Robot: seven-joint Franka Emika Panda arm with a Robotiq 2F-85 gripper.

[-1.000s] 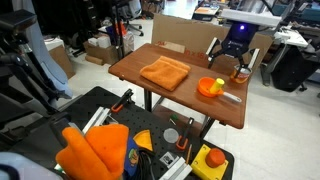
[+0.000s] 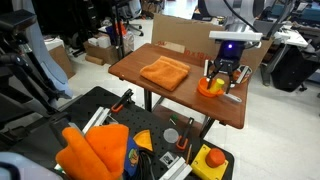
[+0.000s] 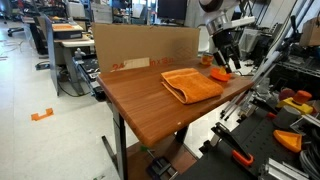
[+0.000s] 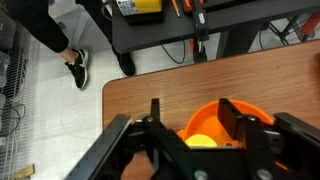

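An orange bowl [image 2: 203, 89] rests on the wooden table, toward its right side. In the bowl is a small yellow object [image 2: 219, 85], whose top shows as a yellow round [image 4: 201, 141] in the wrist view. Just above the bowl hangs my gripper [image 2: 222, 78], pointing down with its fingers apart. The yellow object appears between the fingers in the wrist view, and no firm contact with it shows. Part of the bowl is hidden behind the gripper. A folded orange cloth [image 3: 192, 85] lies flat on the table, away from the gripper.
A light flat tool [image 2: 232, 98] lies right of the bowl. Bare tabletop [image 2: 185, 98] separates cloth and bowl. Below the table's edge, a dark workbench [image 2: 150, 120] holds tools and a yellow-and-red item [image 2: 214, 158]. A cardboard panel [image 3: 150, 45] stands behind.
My gripper has come lower and nearer the camera, slightly leftward, to a place over the bowl and the yellow object. Bowl, yellow object and cloth have not visibly moved.
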